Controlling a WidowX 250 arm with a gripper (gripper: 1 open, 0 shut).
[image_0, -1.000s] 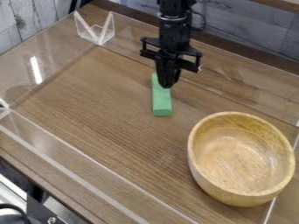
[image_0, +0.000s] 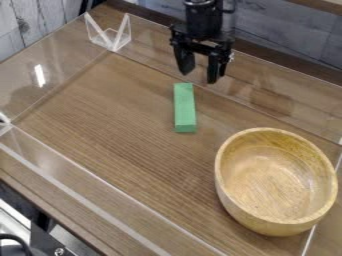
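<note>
My black gripper (image_0: 202, 62) hangs at the top middle of the view, open, with no object visible between its fingers. In front of it, apart from it, a green block (image_0: 185, 107) lies lengthwise on the wooden table (image_0: 107, 150). A large yellow bowl (image_0: 273, 174) sits at the right front of the table.
A clear plastic piece (image_0: 110, 30) stands at the back left. The middle and left of the table are mostly clear. The table's edge runs along the lower left, with dark items beyond it.
My gripper has moved back and up in the view, away from the green block. The block and the bowl have not moved.
</note>
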